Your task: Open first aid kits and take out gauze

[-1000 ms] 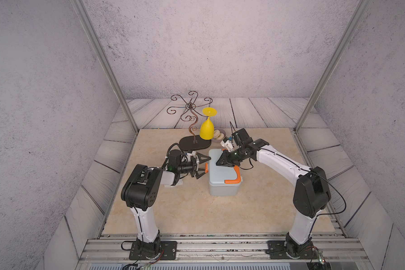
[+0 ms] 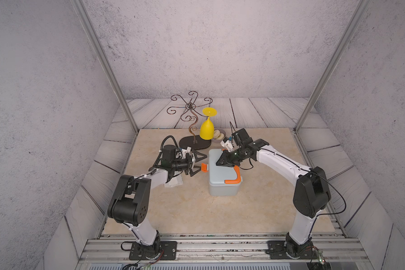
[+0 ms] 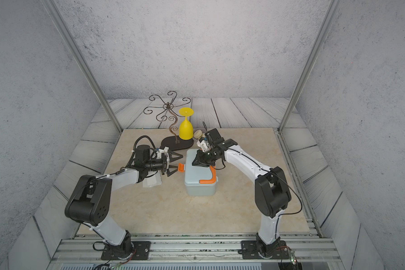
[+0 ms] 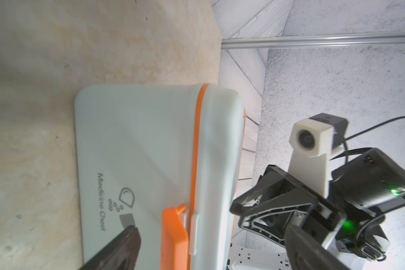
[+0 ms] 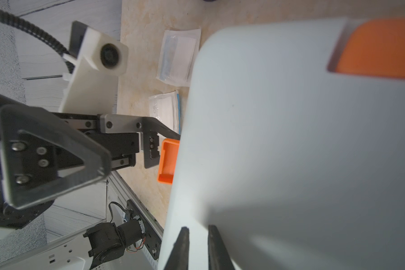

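Note:
The pale medicine chest point(image 2: 220, 175) stands mid-table, lid down, with an orange handle point(image 2: 231, 181) on top and an orange latch point(image 2: 204, 167) sticking out on its left side. My left gripper point(image 2: 195, 163) is open just left of that latch, holding nothing. My right gripper point(image 3: 196, 161) rests low on the lid; in the right wrist view its blurred fingertips are close together at the bottom, and I cannot tell their exact gap. Two flat white packets point(image 5: 177, 56) lie on the table beside the chest's left side.
Behind the chest stand a metal scrollwork stand point(image 2: 194, 142) with a yellow goblet point(image 2: 207, 130) hung on it, and a bowl point(image 2: 220, 137) with pale items. The table's right and front point(image 2: 274, 211) are clear.
My left gripper has pulled back a little leftward and up from the chest, and the left latch shows more fully, tilted outward. My right arm looks unchanged.

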